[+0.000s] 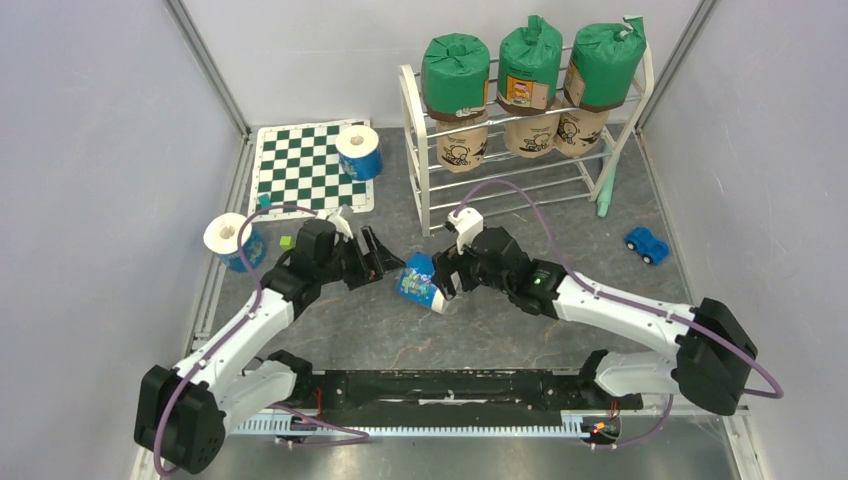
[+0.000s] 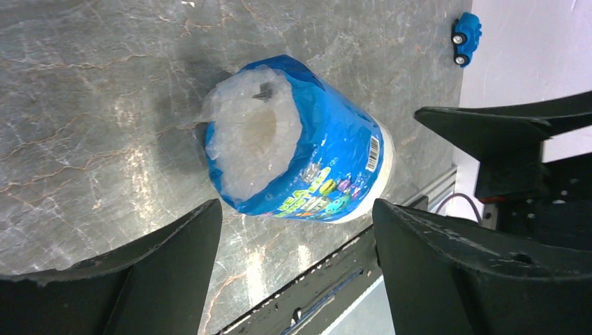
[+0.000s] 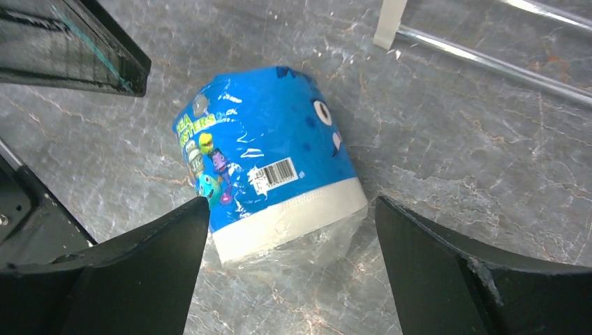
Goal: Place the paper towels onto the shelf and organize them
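Observation:
A blue-wrapped paper roll (image 1: pixel 420 280) (image 2: pixel 328 167) (image 3: pixel 269 153) lies on its side on the grey floor between my grippers, white at one end. My left gripper (image 1: pixel 375 255) hangs at its left, fingers apart and empty. My right gripper (image 1: pixel 447 268) is open at the roll's right, nothing held; both its fingers frame the roll in the right wrist view. Two more blue rolls (image 1: pixel 358 160) (image 1: pixel 230 245) stand at back left and left. On the white shelf rack (image 1: pixel 420 190), green packs (image 1: pixel 455 65) fill the top level and brown packs (image 1: pixel 462 147) the level below.
A checkered board (image 1: pixel 300 175) lies at back left, with a small green block (image 1: pixel 286 241) nearby. A blue toy car (image 1: pixel 646 245) and a pale green tube (image 1: pixel 607 190) are at the right. The rack's lowest level looks empty.

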